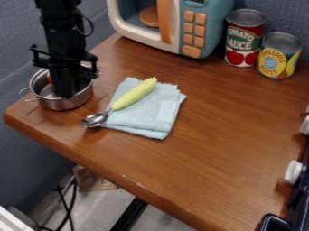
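Note:
My black gripper [65,77] reaches down from the top left into a steel pot [60,100] at the table's left edge; the pot's inside is mostly hidden behind it, and I cannot tell whether the fingers hold anything. To the right, a spoon with a yellow handle lies on a folded light blue cloth [154,121], with its metal bowl [97,118] at the lower left.
A toy microwave [157,31], a tomato sauce can [241,45] and a yellow can [277,61] stand at the back. A dark appliance [284,209] is at the right edge. The middle right of the table [223,144] is clear.

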